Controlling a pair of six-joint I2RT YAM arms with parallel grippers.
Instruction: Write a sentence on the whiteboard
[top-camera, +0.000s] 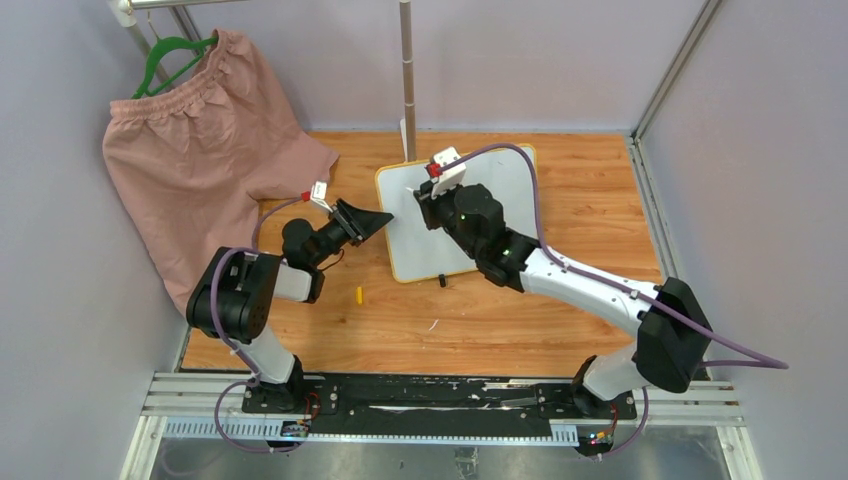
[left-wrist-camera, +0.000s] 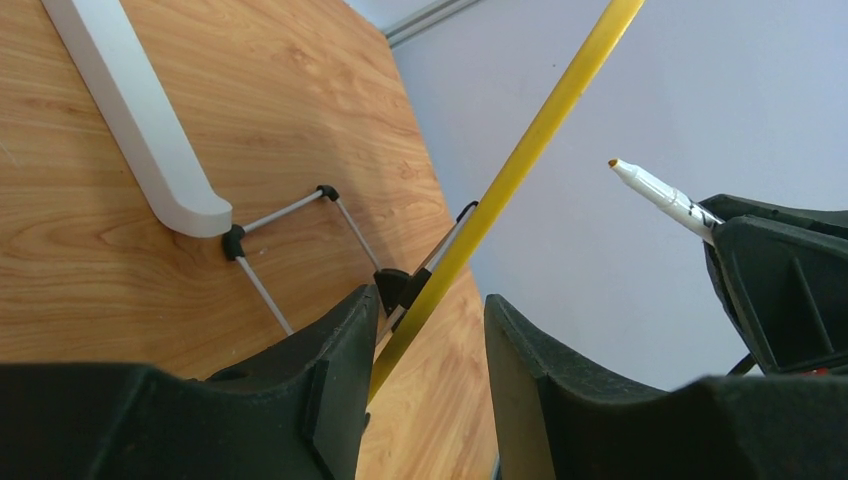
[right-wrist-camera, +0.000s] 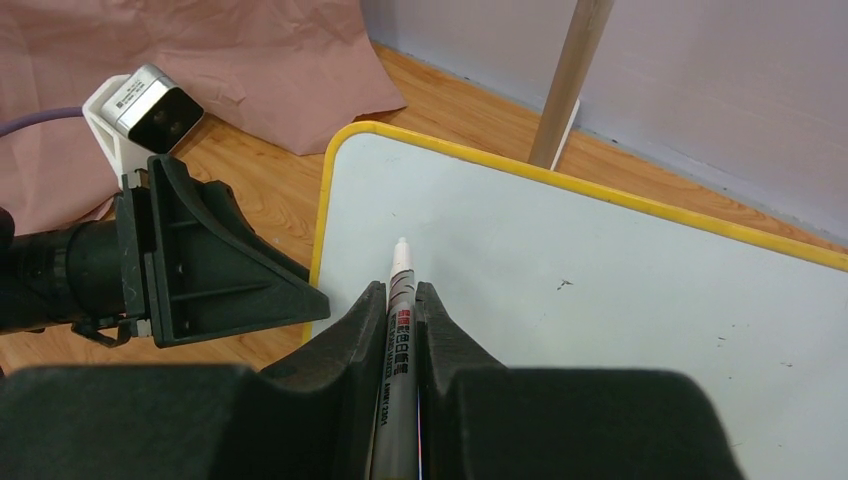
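The yellow-edged whiteboard stands tilted in the middle of the table. Small dark specks dot its surface in the right wrist view; no written words show on the part I can see. My left gripper is at the board's left side. Its fingers straddle the yellow rim, with a clear gap on the right finger's side, so it is open. Over the board's upper left, my right gripper is shut on a white marker. The marker's uncapped tip points at the board, apart from it in the left wrist view.
A small yellow piece lies on the wood left of the board. By the board's bottom edge sits a black piece. A pole rises behind the board. Pink shorts hang at the left. The front table is mostly clear.
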